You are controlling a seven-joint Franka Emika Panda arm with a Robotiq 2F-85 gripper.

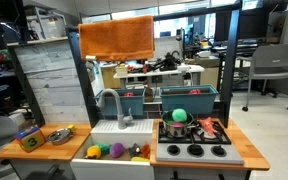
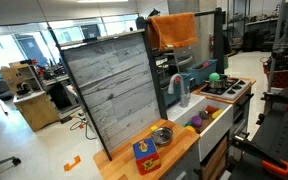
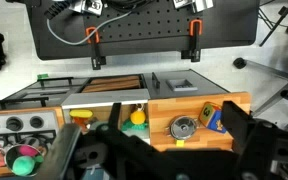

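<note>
In the wrist view my gripper is a dark shape along the lower part, its fingers spread open with nothing visible between them. It hangs above a toy kitchen. A white sink (image 1: 86,152) holds several colourful toy foods, a yellow one (image 3: 138,117) among them. On the wooden counter (image 2: 122,157) stand a metal bowl (image 3: 182,127) and a blue, red and yellow box (image 2: 146,155). The stove (image 1: 196,150) carries a pot with a green ball (image 1: 179,115) on top and a reddish toy (image 1: 207,126) beside it. Neither exterior view clearly shows my gripper.
A grey faucet (image 1: 117,105) rises behind the sink. An orange towel (image 1: 117,38) hangs from the black frame above, and blue-green bins (image 1: 174,98) sit behind. Across from the kitchen is a black table (image 3: 144,55) with orange clamps (image 3: 195,38) and cables.
</note>
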